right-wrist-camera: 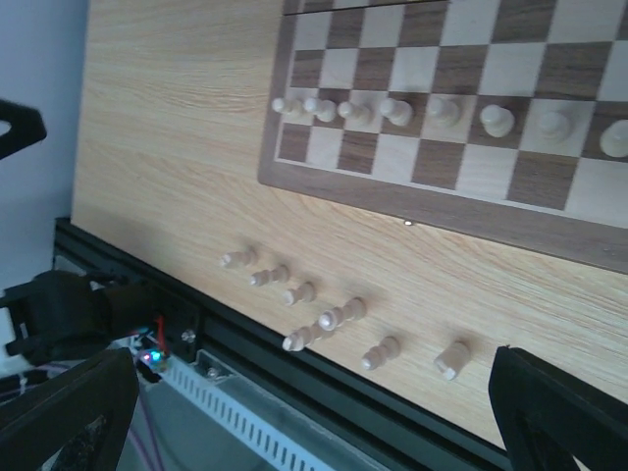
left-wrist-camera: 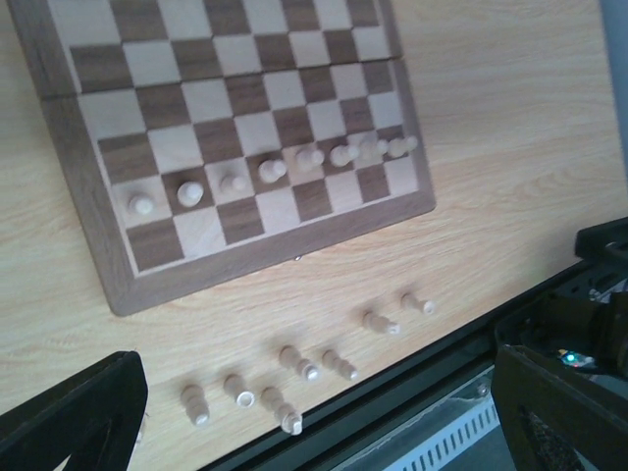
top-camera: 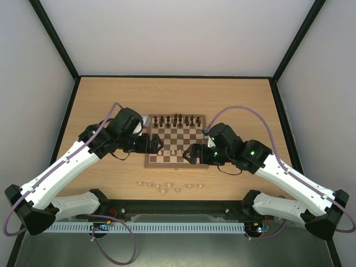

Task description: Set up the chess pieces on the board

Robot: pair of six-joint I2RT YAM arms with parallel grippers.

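Observation:
The chessboard [top-camera: 147,161] lies mid-table, with dark pieces [top-camera: 177,120] in two rows on its far side. A row of white pawns [left-wrist-camera: 271,171] crosses the near side, standing on the second rank in both wrist views. In front of the board, loose white pieces stand on the bare wood; in the right wrist view such pieces [right-wrist-camera: 341,314] stand upright. My left gripper [top-camera: 158,143] hangs open over the board's left part. Over the near right part, my right gripper [top-camera: 191,154] is also open. Neither has anything between its fingers.
A dark frame rail [top-camera: 172,207] runs along the table's front edge, close to the loose pieces. The table [top-camera: 233,94] is clear behind and to the far right. Both grippers hover near each other above the board.

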